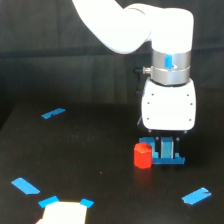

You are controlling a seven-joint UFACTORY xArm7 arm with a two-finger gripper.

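Note:
A small red block sits on the dark table at the right of centre. Directly beside it, on its right, is a bright blue patch, partly covered by my gripper. The white hand points straight down, with its dark fingers low in front of the blue and just right of the red block. The fingers are apart, with part of the blue showing between them.
A pale orange-and-white object is cut off by the bottom edge, with blue tape beside it. Other blue tape strips mark the table at the far left, near left and near right. The middle is clear.

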